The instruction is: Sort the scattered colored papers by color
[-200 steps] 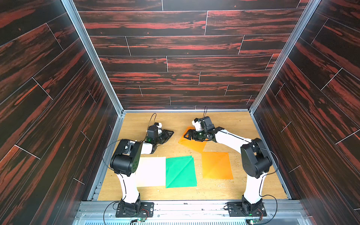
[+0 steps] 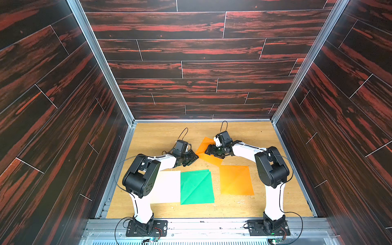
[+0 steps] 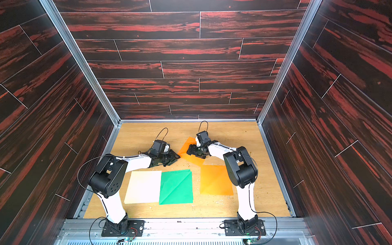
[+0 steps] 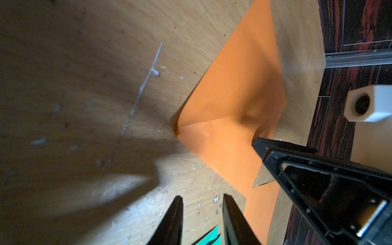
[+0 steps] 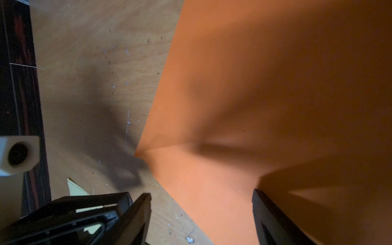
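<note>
An orange paper (image 2: 204, 161) lies at the back centre, folded or creased toward its left corner. My right gripper (image 2: 211, 152) is low over it, its fingers apart with the orange paper seen between them. My left gripper (image 2: 192, 158) is beside that left corner, its fingers apart in the left wrist view, over bare wood. In the front row lie a white sheet (image 3: 142, 186), green papers (image 3: 176, 187) with crossing creases, and a second orange paper (image 3: 216, 180) at the right.
Bare tabletop (image 2: 261, 130) is free at the back and both sides. Dark walls and metal rails enclose the table. The two grippers are close together at the back orange paper.
My left gripper has moved right and slightly down in the top left view, to the orange paper's corner. The right gripper has shifted slightly, and its arm's elbow has moved left.
</note>
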